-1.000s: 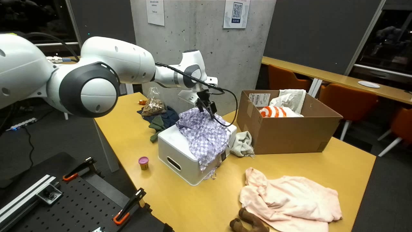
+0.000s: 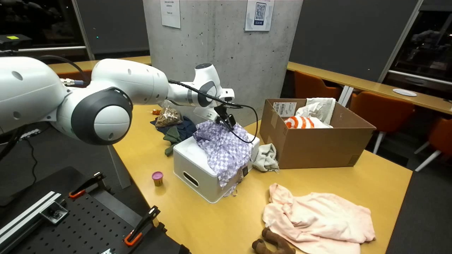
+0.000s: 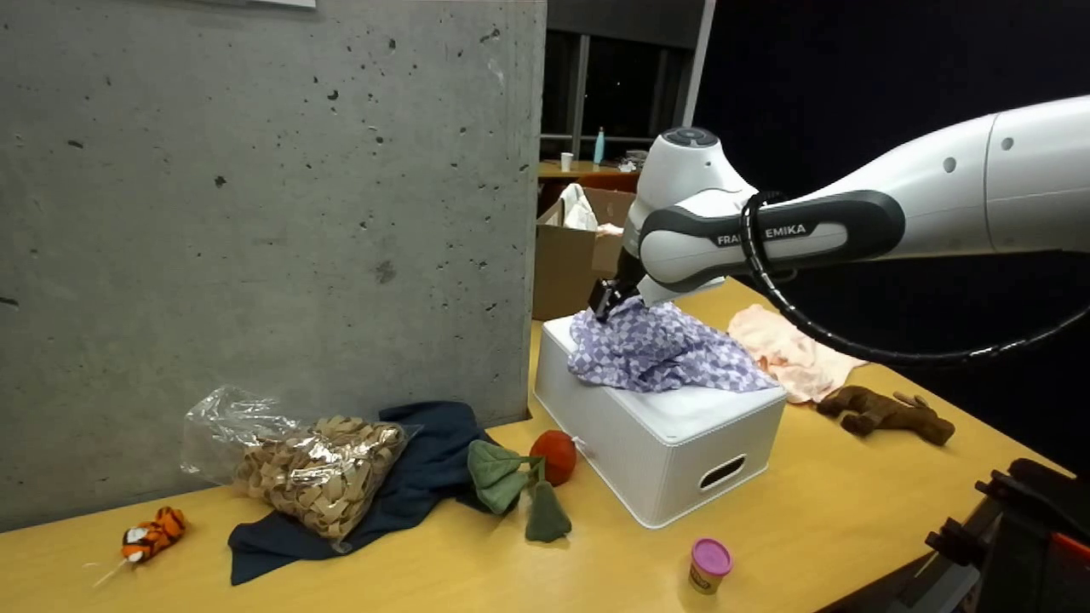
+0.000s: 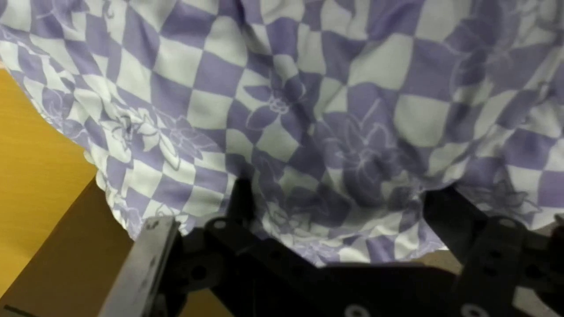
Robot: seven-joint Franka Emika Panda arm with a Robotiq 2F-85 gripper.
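Note:
A purple-and-white checked cloth (image 2: 224, 148) with a flower print lies crumpled over the top of the white box (image 2: 192, 171), one part hanging down the side toward the pink cloth. My gripper is down at the cloth, its two dark fingers wide apart and their tips against the fabric. Between them the cloth (image 4: 343, 158) bulges in folds, but they are not closed on it. In exterior view 2 the gripper (image 3: 605, 306) meets the cloth near the box's far edge; the fingertips are partly hidden there.
An open cardboard box (image 2: 317, 146) with cloths inside stands right of the white box, a grey cloth (image 2: 266, 158) beside it. A pink cloth (image 2: 317, 218) and brown plush (image 2: 273, 243) lie in front. Near the left edge stands a small tub (image 2: 157, 178); behind is a filled plastic bag (image 3: 327, 470).
My arm has come down, bringing the gripper lower into the checked cloth. The top of the cloth appears a little pressed down; everything else lies as before.

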